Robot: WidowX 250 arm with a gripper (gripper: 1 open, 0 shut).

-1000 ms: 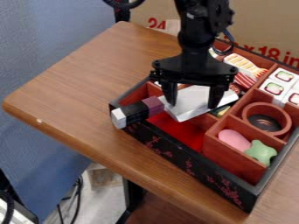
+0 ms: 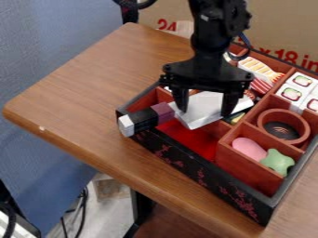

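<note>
A black robot gripper (image 2: pixel 203 102) is low over a dark patterned box (image 2: pixel 199 182) with red compartments. Its two fingers straddle a white piece (image 2: pixel 200 113) in the left part of the box; whether they grip it cannot be told. A bar with white left end, black middle and dark purple right end lies at the box's left edge, beside the white piece. The red floor (image 2: pixel 192 139) of that compartment shows below them.
Right compartments hold a pink piece (image 2: pixel 247 148), a green piece (image 2: pixel 276 162), a brown ring (image 2: pixel 282 126), white cubes (image 2: pixel 295 91) and striped items. The wooden table (image 2: pixel 87 102) is clear to the left.
</note>
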